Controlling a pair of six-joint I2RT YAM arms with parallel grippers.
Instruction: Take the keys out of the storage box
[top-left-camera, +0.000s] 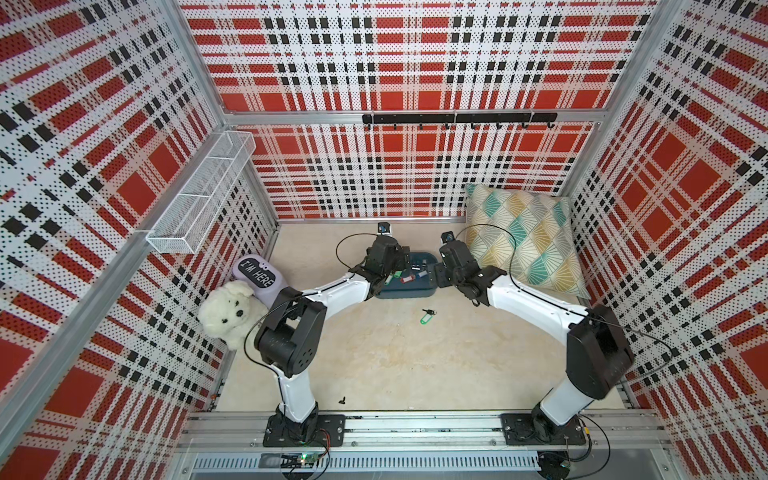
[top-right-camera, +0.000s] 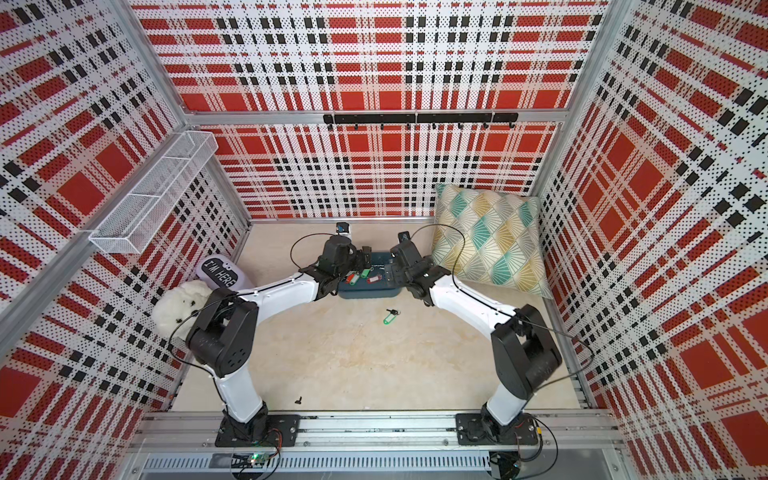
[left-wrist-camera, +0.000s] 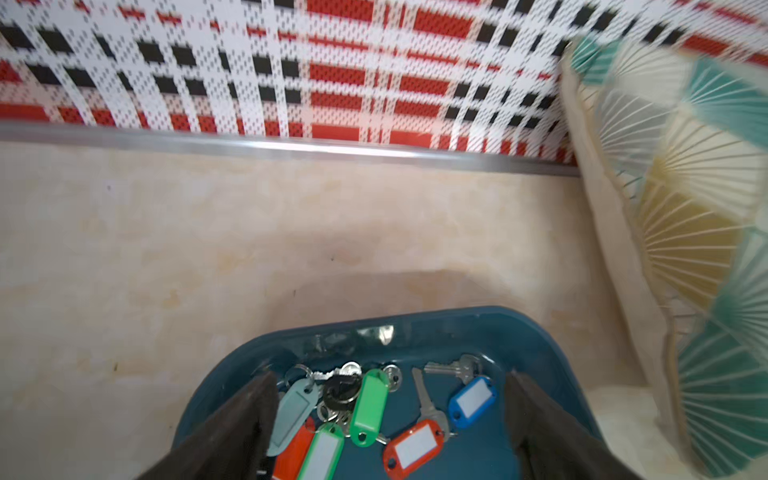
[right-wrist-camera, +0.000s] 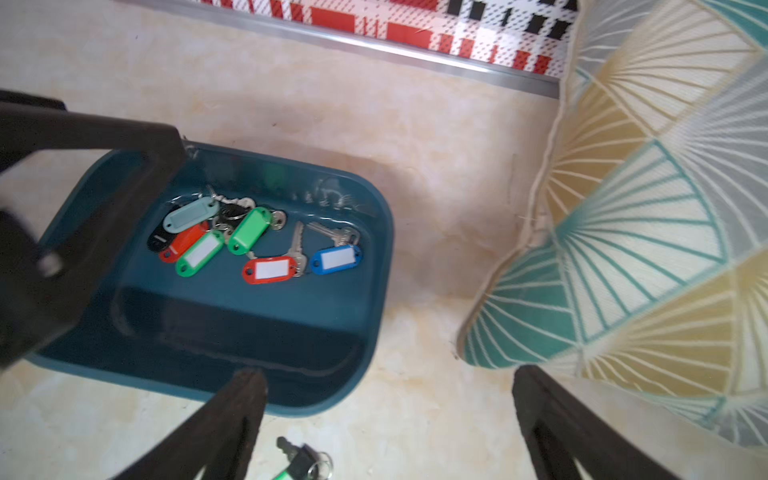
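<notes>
The dark blue storage box (right-wrist-camera: 240, 384) holds several keys with coloured tags, clustered toward its back: a blue tag (right-wrist-camera: 336, 258), a red tag (right-wrist-camera: 269, 269), a green tag (right-wrist-camera: 249, 230) and others overlapping at the left. Outside, just in front of the box, one green-tagged key (top-left-camera: 427, 317) lies on the table. My left gripper is open above the box, its fingers either side of the keys in its wrist view, nothing held. At the box's right end, my right gripper stands open and empty.
A patterned cushion (top-left-camera: 528, 240) leans at the back right. At the left sit a white plush dog (top-left-camera: 228, 312) and a lilac "I'm here" object (top-left-camera: 260, 276). A small black item (top-left-camera: 342, 401) lies near the front edge. The front middle of the table is clear.
</notes>
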